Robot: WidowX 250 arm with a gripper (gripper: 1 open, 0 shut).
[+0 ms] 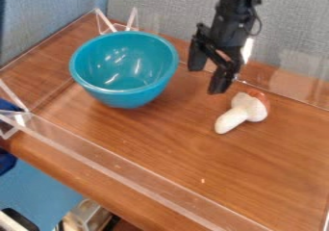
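A teal bowl (123,69) stands at the left of the wooden table. To its right lies a toy mushroom (241,114) on its side, with a white stem and a reddish cap. My black gripper (210,65) hangs above the table at the back, between bowl and mushroom, open, with nothing visible between its dark fingers.
A grey padded wall is behind the table, with a clear low barrier along the back. Clear brackets sit at the back left and left edge. The front and right of the table are clear.
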